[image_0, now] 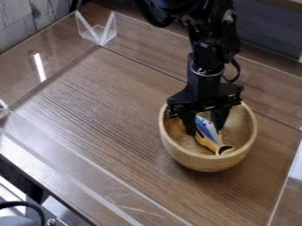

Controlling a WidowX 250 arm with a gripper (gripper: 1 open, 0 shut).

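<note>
A wooden bowl (177,152) sits on the right side of the table. Inside it lies a blue, white and yellow object (210,138), tilted, its yellow end toward the front right. My gripper (207,119) reaches down into the bowl from above, shut on the upper end of that object. The fingertips are partly hidden by the object and the bowl.
The wooden tabletop (101,115) is clear on the left and middle. Clear plastic brackets (98,31) stand at the back left corner. A black cable (30,207) lies at the lower left edge.
</note>
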